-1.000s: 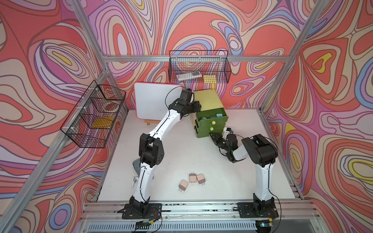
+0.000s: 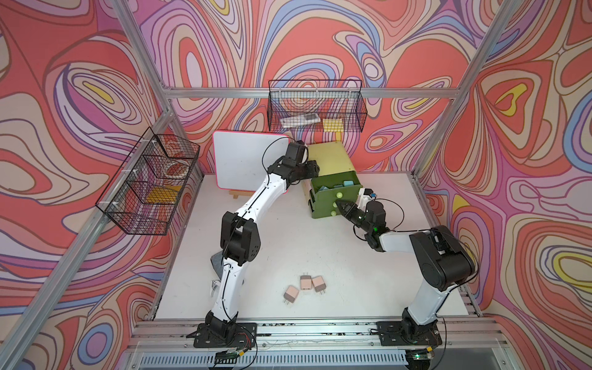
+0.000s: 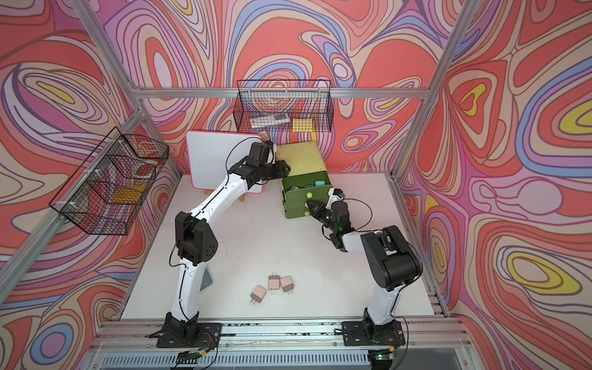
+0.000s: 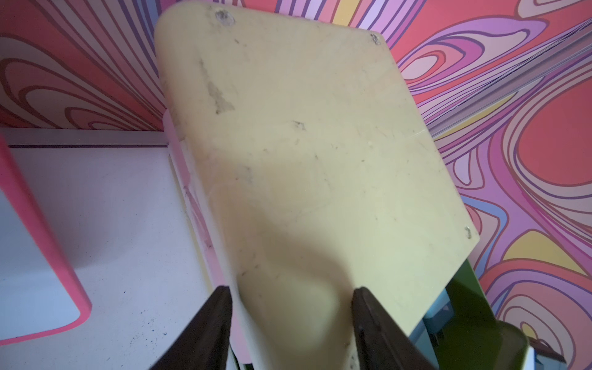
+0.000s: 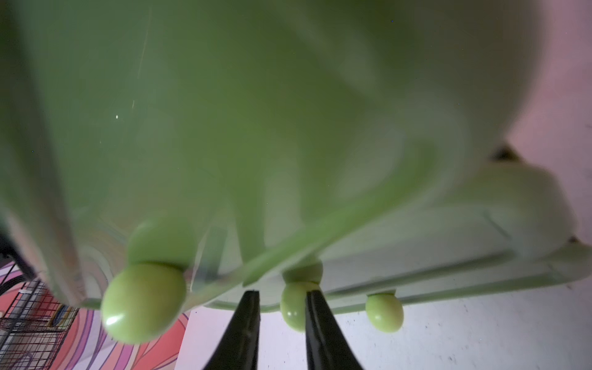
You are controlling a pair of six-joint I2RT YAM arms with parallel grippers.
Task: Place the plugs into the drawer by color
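Observation:
A cream cabinet [image 4: 314, 141] stands at the back. Its green drawers [image 2: 330, 201] jut toward the front; the top drawer holds blue items [image 2: 347, 183]. My left gripper is at the cabinet's top, fingers apart with the cream body between or behind them; contact is unclear. My right gripper is at the drawer fronts, fingers close around a round green knob [image 5: 294, 305], at the middle height as far as the top views show. Three pink plugs [image 2: 291, 294] lie on the front table.
A whiteboard [image 2: 246, 157] stands left of the cabinet. Wire baskets [image 2: 148, 185] hang on the left and back [image 2: 314, 101]. A dark grey object [image 3: 205, 280] lies at the front left, partly behind the left arm. The middle and right of the table are mostly clear.
My right gripper has risen from the lower drawer front to a higher knob, its arm shifting right and extending. My left arm and the plugs have not visibly moved.

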